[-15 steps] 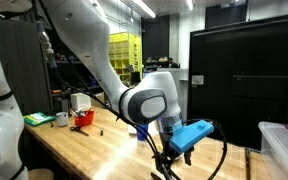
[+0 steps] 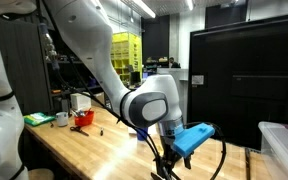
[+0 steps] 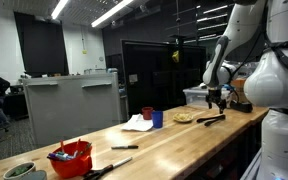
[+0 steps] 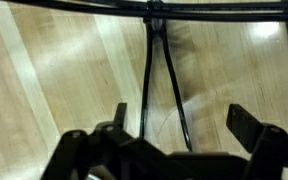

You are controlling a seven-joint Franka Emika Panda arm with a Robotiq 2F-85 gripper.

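Observation:
My gripper is open, its two dark fingers standing wide apart above the wooden table [image 4: 84,65]. A black V-shaped thing [image 4: 172,82], perhaps a pair of tongs, shows between and beyond the fingers in the wrist view. Its two thin legs join at the top and spread toward me; the lower ends are hidden behind the gripper body. From the second exterior view, the gripper [image 3: 222,104] hangs low over the table's far right part, with a dark object [image 3: 213,120] lying close by. Nothing appears held.
Dark cables [image 4: 74,8] cross the top of the wrist view. A yellowish plate [image 3: 184,118], blue cup [image 3: 157,119] and white cloth [image 3: 137,123] stand farther along. A red basket [image 3: 71,159] sits at the other end. A clear plastic bin [image 2: 284,145] borders the right side.

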